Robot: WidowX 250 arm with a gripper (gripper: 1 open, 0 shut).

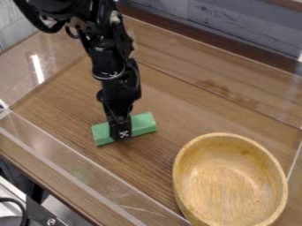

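Observation:
My black arm comes down from the top left, and its gripper (120,124) is low over a green rectangular object (141,124) lying on the wooden table (200,79). The fingers overlap the green object's left and middle part. Whether they touch it, and how far apart they stand, is hard to make out against the dark gripper.
A round yellow bowl (230,181) sits at the lower right. The table is otherwise clear to the right and behind. Its back edge runs along the top, and cables show at the lower left corner.

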